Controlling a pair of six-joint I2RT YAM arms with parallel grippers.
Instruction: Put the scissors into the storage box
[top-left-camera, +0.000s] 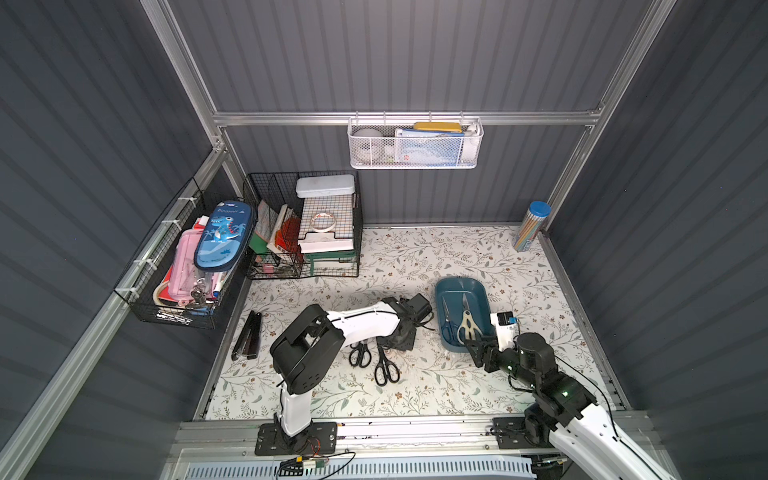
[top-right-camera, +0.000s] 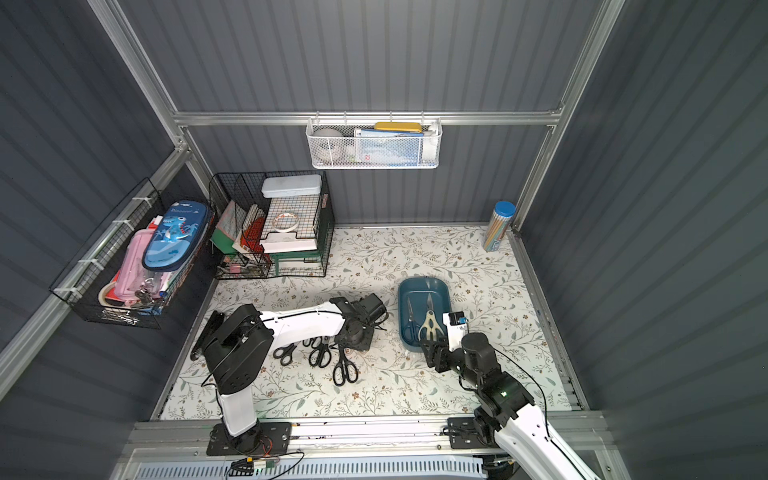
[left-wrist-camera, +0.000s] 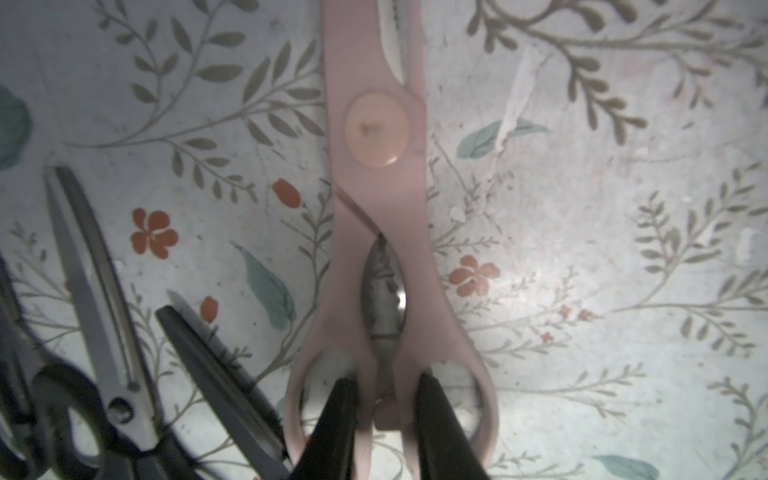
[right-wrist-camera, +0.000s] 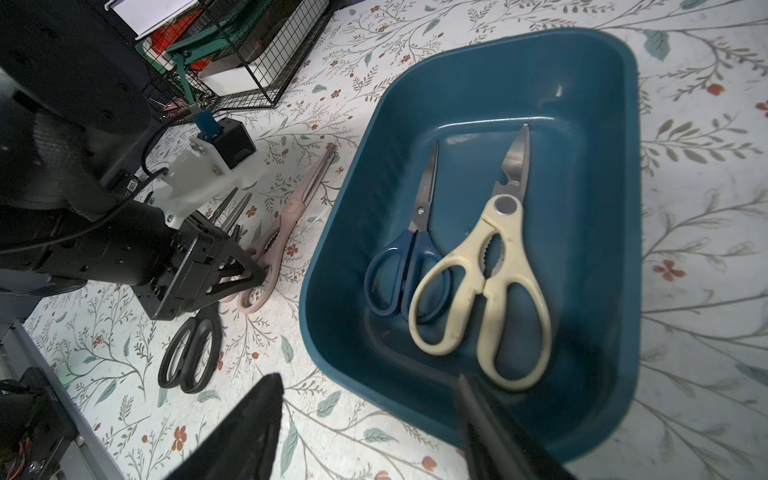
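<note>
Pink scissors (left-wrist-camera: 376, 184) lie on the patterned table in the left wrist view. My left gripper is down at their handles, fingertips a little apart; whether it grips them is unclear. The blue storage box (right-wrist-camera: 628, 160) holds blue-handled scissors (right-wrist-camera: 420, 208) and cream scissors (right-wrist-camera: 508, 240). Black scissors (top-left-camera: 386, 369) and others lie left of the box, partly hidden by my left arm. My right gripper stands open at the box's near edge, nothing visible between its fingers.
Black wire baskets (top-left-camera: 328, 264) fill the back left and left wall. A blue-lidded canister (top-left-camera: 529, 228) stands at the back right. A black stapler-like object (top-left-camera: 248, 336) lies at the left. The table behind the box is clear.
</note>
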